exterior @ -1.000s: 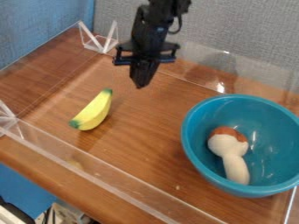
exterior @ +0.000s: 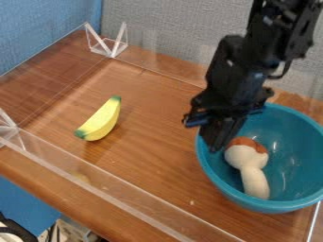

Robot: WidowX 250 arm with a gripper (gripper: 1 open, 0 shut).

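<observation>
My black gripper [exterior: 210, 123] reaches down over the left part of a blue bowl [exterior: 289, 165] on the right. Its fingers are dark and blurred, with nothing visible held. Inside the bowl lies a white mushroom-like toy [exterior: 252, 178] with an orange-brown top, partly behind the gripper's lower end. A yellow banana [exterior: 100, 121] lies on the wooden table [exterior: 139, 170] at the left, apart from the bowl.
A clear wall [exterior: 127, 195] runs along the table's front left edge. A clear plastic corner bracket stands at the back left. The table's middle is bare.
My gripper has moved from the back centre forward, right and down to the bowl. The banana, bowl and toy lie where they were.
</observation>
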